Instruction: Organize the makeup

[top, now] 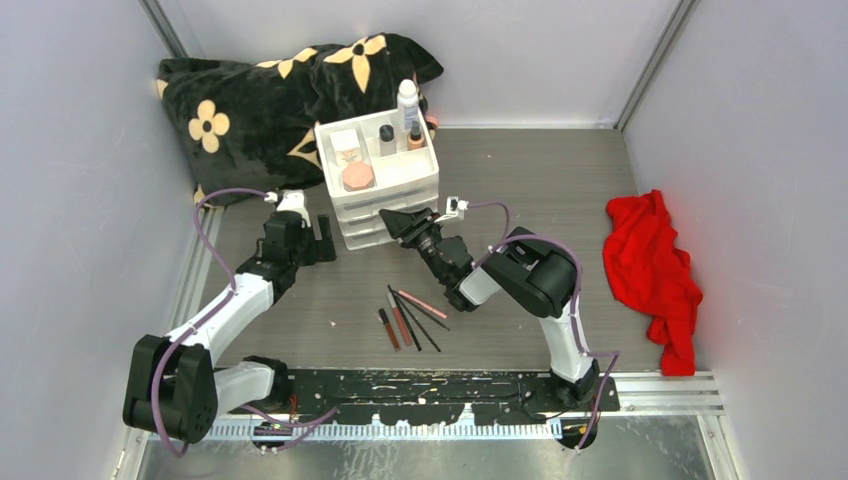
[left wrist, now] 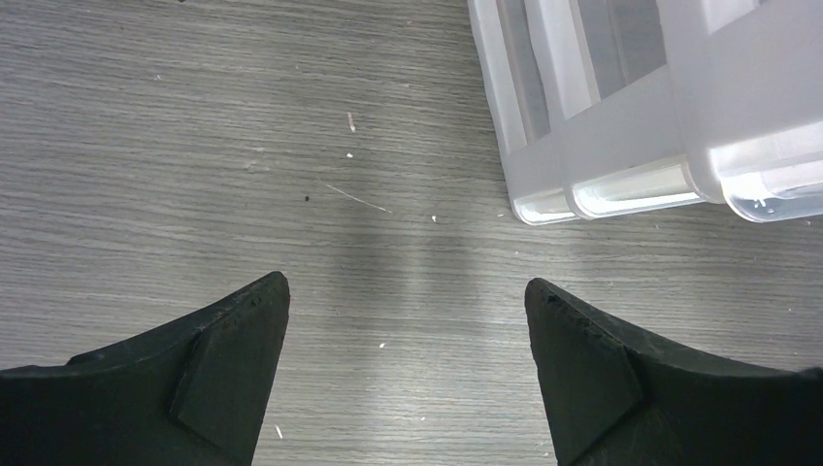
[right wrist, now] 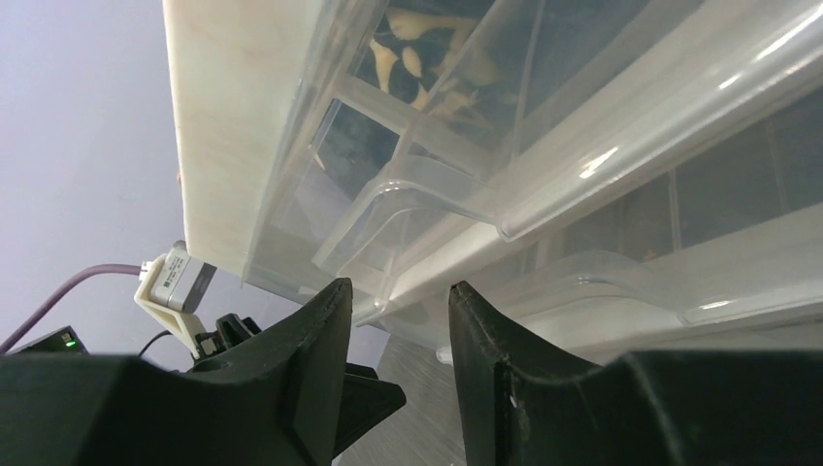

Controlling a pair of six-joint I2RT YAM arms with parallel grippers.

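A white organizer [top: 388, 205] with clear stacked drawers stands against the cushion, bottles and boxes in its top tray. In the right wrist view its clear drawer fronts [right wrist: 582, 184] fill much of the frame. My right gripper is part open just in front of them, with a narrow gap and nothing visible between its fingers. Whether a fingertip touches a drawer cannot be told. My left gripper stands wide open and empty over bare table, left of the organizer. Several slim makeup pencils and tubes [top: 410, 318] lie loose on the table before the organizer.
A black cushion with yellow flowers [top: 280, 95] leans behind the organizer. A red cloth [top: 652, 270] is bunched at the right edge. Bare table lies between the cloth and the right arm, and at the back right.
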